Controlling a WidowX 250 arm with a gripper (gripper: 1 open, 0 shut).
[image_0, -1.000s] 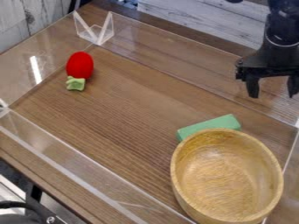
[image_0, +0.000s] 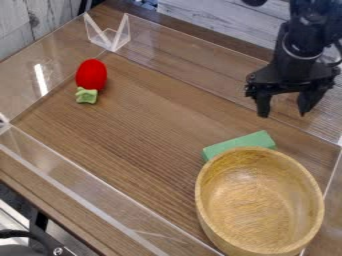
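Observation:
The dark gripper (image_0: 283, 106) hangs over the right part of the wooden table, its two fingers apart and open with nothing seen between them. Below it lies a flat green block (image_0: 237, 143), just behind a large yellow bowl (image_0: 258, 215) at the front right. At the left, a red oval object (image_0: 92, 72) lies beside a small light-green piece (image_0: 87, 96).
A clear, V-shaped plastic piece (image_0: 107, 33) stands at the back left. The table's left and right edges are in view. The middle and front left of the table (image_0: 134, 150) are bare.
The gripper has shifted to the left, away from the table's right edge. The objects on the table have not moved.

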